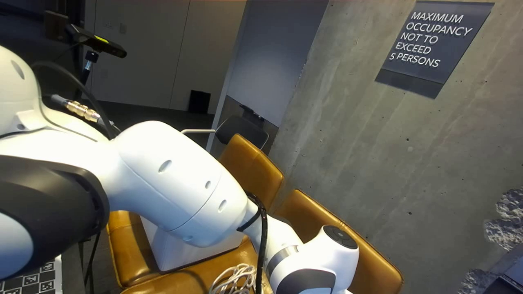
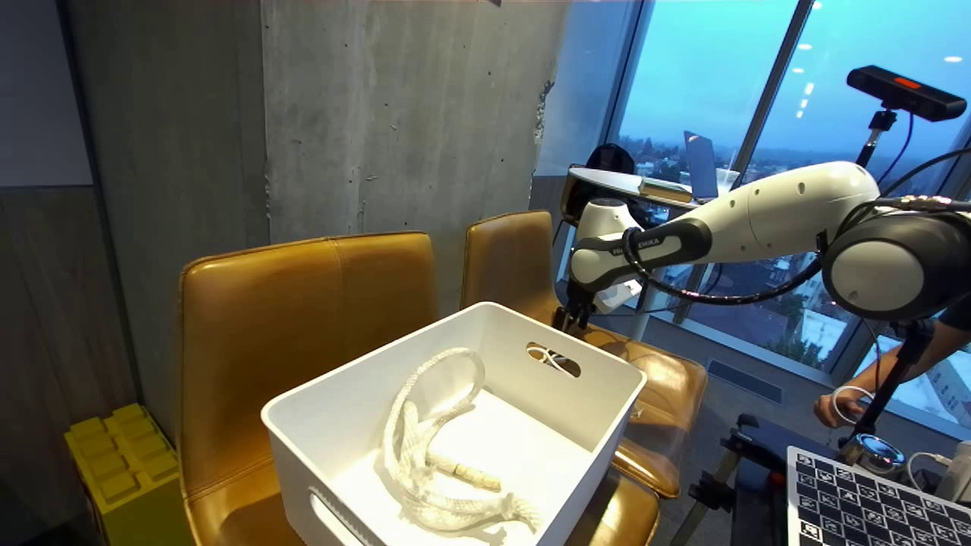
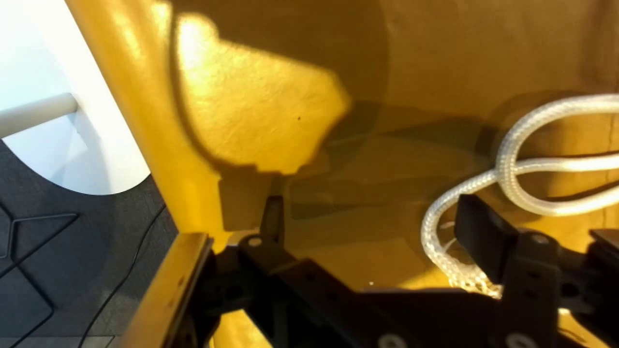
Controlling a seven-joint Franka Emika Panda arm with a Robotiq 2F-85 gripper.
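Observation:
Below my gripper lies the tan leather seat (image 3: 371, 243) of a chair, with the robot's shadow across it. The fingers are wide apart with no object held between them. A white braided rope (image 3: 510, 151) lies looped on the seat at the right of the wrist view, partly behind the right finger (image 3: 484, 238). Exterior view 1 shows a pale rope bundle (image 1: 235, 279) on the seat beside the arm; the gripper itself is out of that frame. In exterior view 2 the gripper's lower end is partly hidden behind the white bin.
A white open bin (image 2: 455, 318) stands on the neighbouring chair, with a thick cream rope (image 2: 446, 473) inside it. Tan chair backs (image 2: 305, 318) rise behind, close to the concrete wall (image 2: 410, 118). The seat's edge drops to dark floor (image 3: 110, 255) at the left.

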